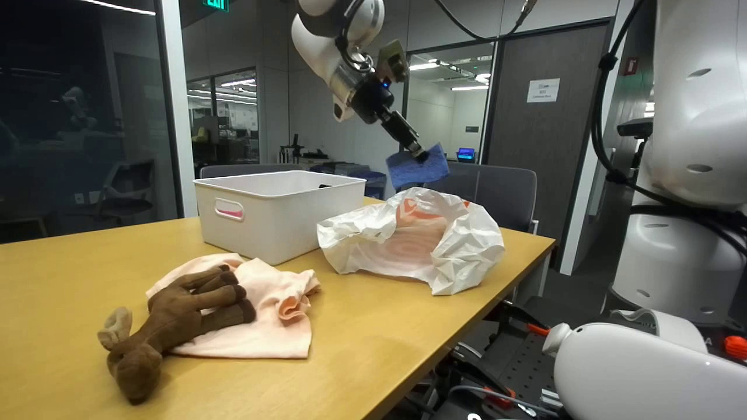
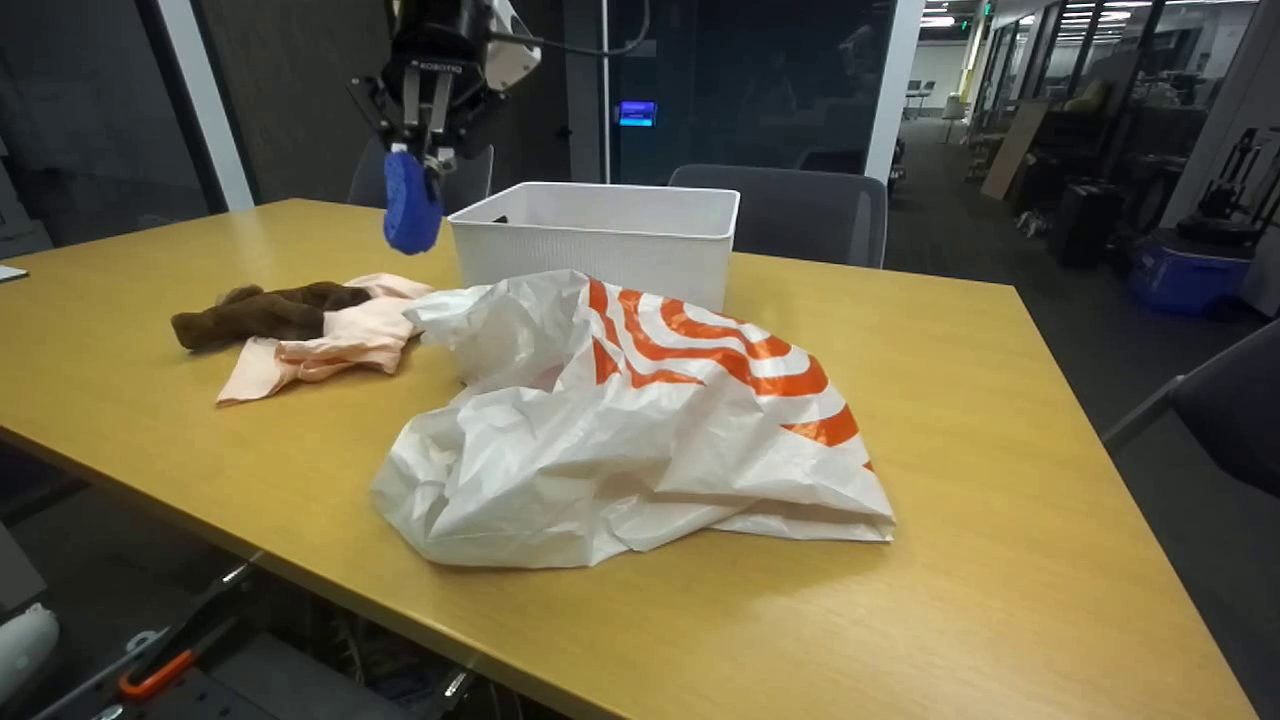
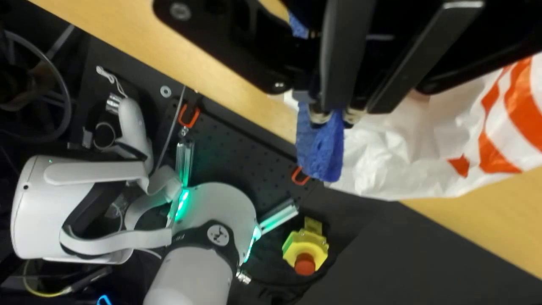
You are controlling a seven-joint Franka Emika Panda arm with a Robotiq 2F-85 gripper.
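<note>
A blue sponge-like cloth point(image 1: 413, 169) hangs in the air with my gripper point(image 1: 422, 155) shut on it. In exterior view 2 the blue piece point(image 2: 411, 210) is seen nearly edge-on, left of the white bin. The wrist view shows the blue piece point(image 3: 320, 145) pinched between the fingertips, the rest partly hidden by the fingers. Below it in exterior view 1 lies a crumpled white plastic bag point(image 1: 462, 255) with orange stripes, its mouth gaping. A white bin point(image 1: 294, 220) stands beside the bag. The brown plush animal point(image 1: 175, 315) lies on a peach cloth point(image 1: 280, 336) at the left.
The table point(image 2: 984, 480) has bare surface to the right of the bag in exterior view 2. Its edge runs close to the bag on the robot's side. Chairs point(image 2: 792, 216) stand behind the table. A white headset point(image 3: 76, 208) lies on the robot's base stand.
</note>
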